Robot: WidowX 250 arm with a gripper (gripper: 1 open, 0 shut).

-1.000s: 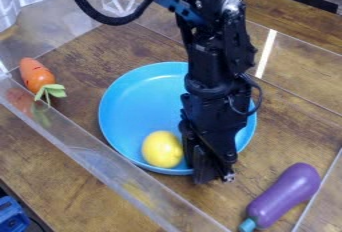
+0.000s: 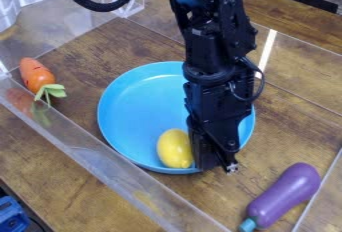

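The black gripper (image 2: 211, 148) is lowered into a light blue bowl (image 2: 134, 111), at its right side, just right of a yellow object (image 2: 175, 149), possibly a lemon, lying near the front rim. Its fingers look close together and partly hide the yellow object's right side; nothing shows clearly between them.
An orange carrot (image 2: 38, 76) lies left of the bowl and a purple eggplant (image 2: 285, 194) at the lower right, both on the wooden table (image 2: 80, 36). A clear plastic wall (image 2: 94, 171) crosses the lower left, with a blue object (image 2: 10, 218) in the corner.
The yellow object has shifted slightly to the right. The gripper has moved and turned slightly over the bowl's right side.
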